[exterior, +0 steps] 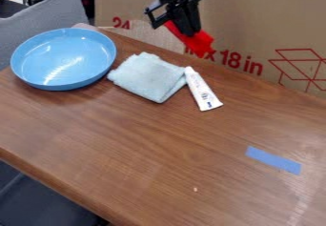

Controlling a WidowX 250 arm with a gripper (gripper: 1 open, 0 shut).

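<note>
My black gripper (pixel 185 30) is high at the top centre, shut, with a red object (pixel 199 43) at its tip; whether that is held or part of the tool cannot be made out. Below it, a white strip-like item (pixel 201 90) with dark markings lies on the table next to a folded pale cloth (pixel 147 77).
A blue plate (pixel 61 56) sits at the left. A blue strip (pixel 273 160) lies at the right. A cardboard wall (pixel 261 34) stands behind. The front of the wooden table (pixel 152 158) is clear.
</note>
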